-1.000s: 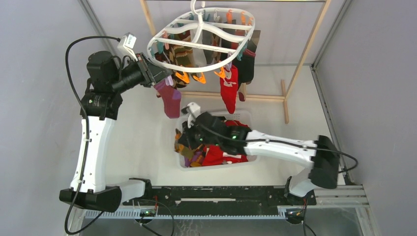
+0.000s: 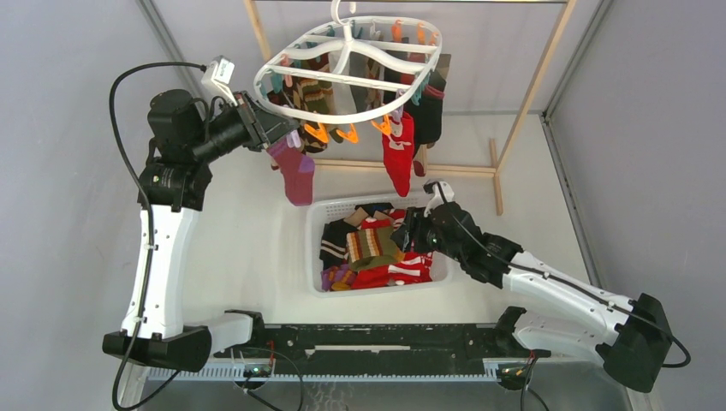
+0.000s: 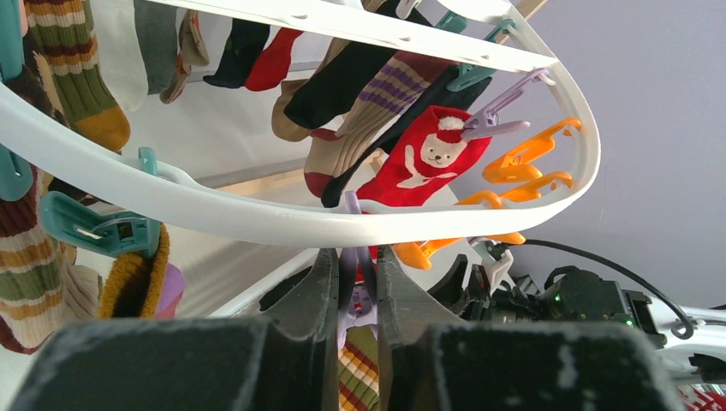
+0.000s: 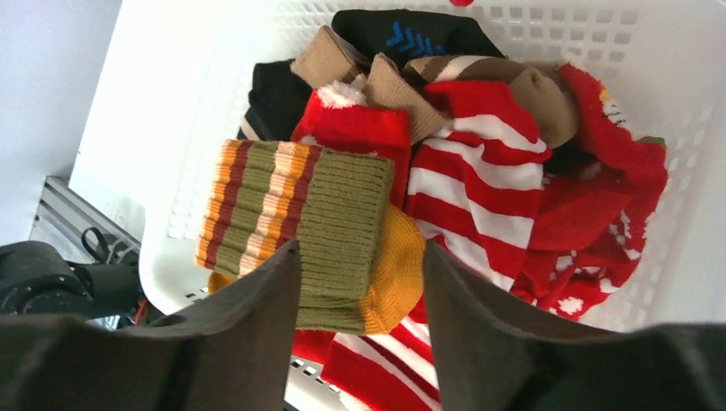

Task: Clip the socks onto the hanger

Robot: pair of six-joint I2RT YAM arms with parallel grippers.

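Observation:
The white clip hanger [image 2: 384, 59] carries socks and coloured clips, including a red Santa sock [image 2: 397, 150] and a maroon-purple sock [image 2: 292, 175]. My left gripper is shut on a lilac clip [image 3: 356, 312] at the hanger's front rim. My right gripper stands open over the white basket [image 2: 310, 248], with nothing held. Below it lie an olive striped sock [image 4: 336, 214], red-and-white striped socks [image 4: 479, 197] and dark socks [image 4: 411, 34].
A wooden stand [image 2: 537, 67] frames the hanger, with grey walls to either side. The white table [image 2: 223, 240] is clear left and right of the basket.
My right arm has moved rightward over the basket, uncovering the olive striped sock in the top view. My left arm has stayed still at the hanger.

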